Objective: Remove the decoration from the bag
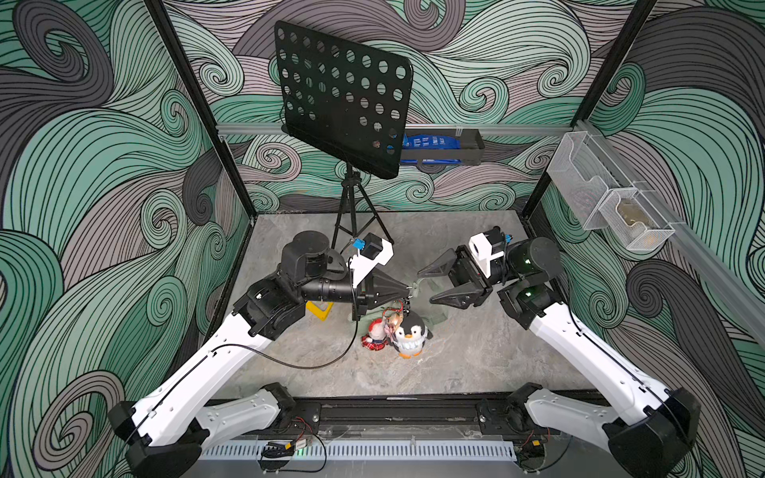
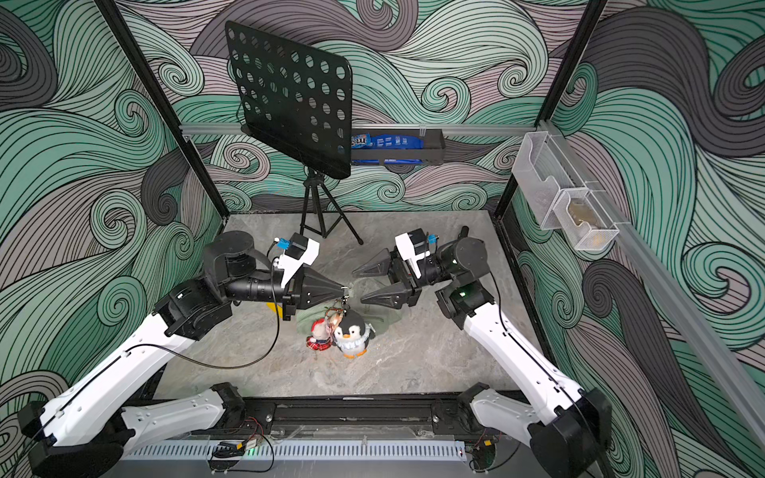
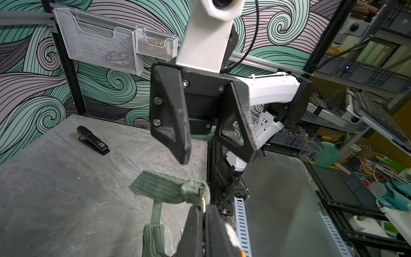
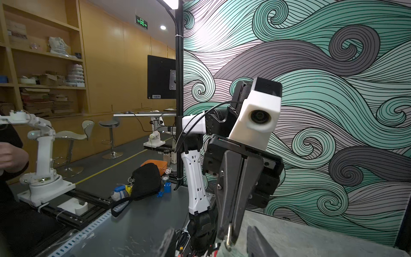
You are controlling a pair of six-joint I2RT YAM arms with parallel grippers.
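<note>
My left gripper (image 1: 411, 290) is shut on a thin gold metal ring (image 3: 203, 197), whose top shows above the fingertips in the left wrist view. A green corduroy strap (image 3: 167, 188) passes through that ring and sticks out to one side. The penguin plush (image 1: 410, 334) and a red-and-white doll (image 1: 375, 334) hang below the left gripper, in front of the green bag (image 2: 388, 317), which is mostly hidden. Facing the left fingertips from the right, my right gripper (image 1: 426, 288) stands open near the strap, with nothing visibly held.
A black stapler lies on the table towards the right side. A yellow object (image 1: 319, 310) sits partly under the left arm. The music stand (image 1: 351, 199) occupies the back left. Bare tabletop (image 1: 478, 358) shows at front right.
</note>
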